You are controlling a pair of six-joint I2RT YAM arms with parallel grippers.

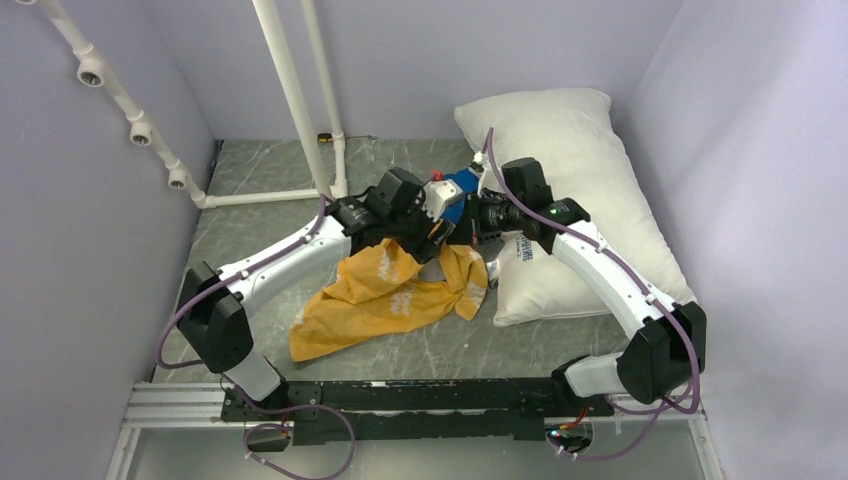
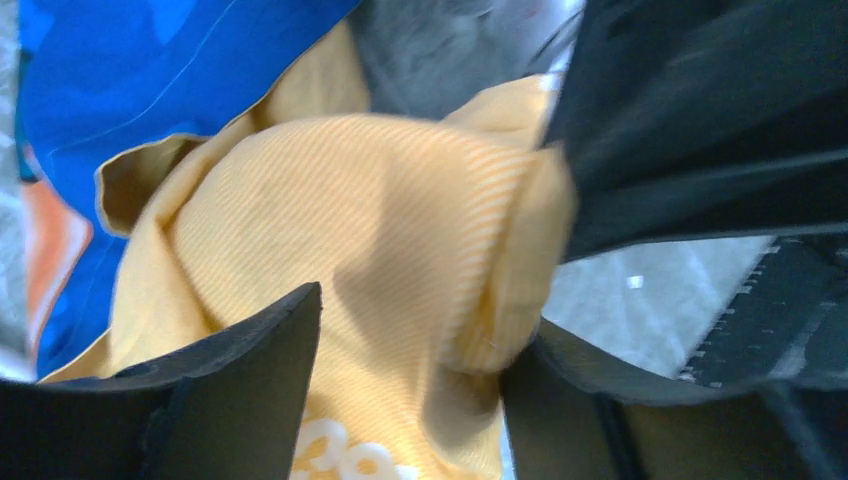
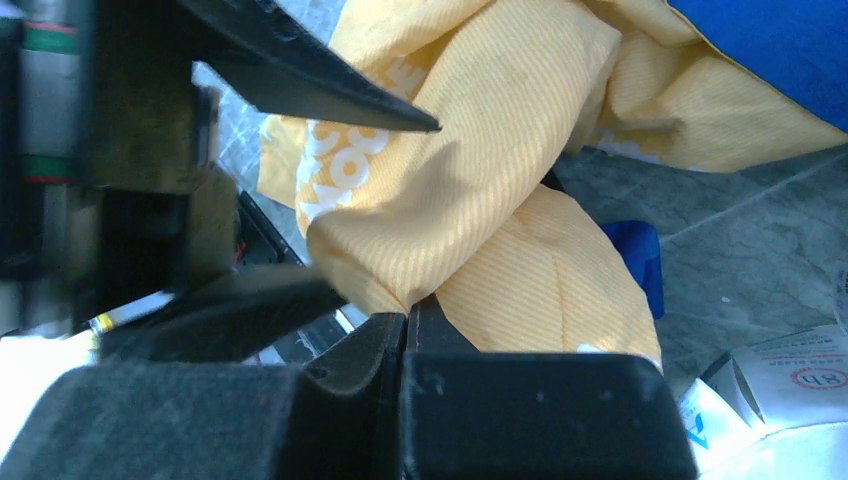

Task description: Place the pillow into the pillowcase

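Note:
The yellow pillowcase lies crumpled in the middle with its blue part. My left gripper is over a raised fold of it, fingers apart on either side of the cloth. My right gripper is shut on the pillowcase's edge, just right of my left gripper, whose dark fingers reach across the right wrist view. The large white pillow lies on the right, partly behind my right arm.
White pipes stand at the left and back, with a small screwdriver beside them. Grey floor is bare at the back left. Walls close the sides and back.

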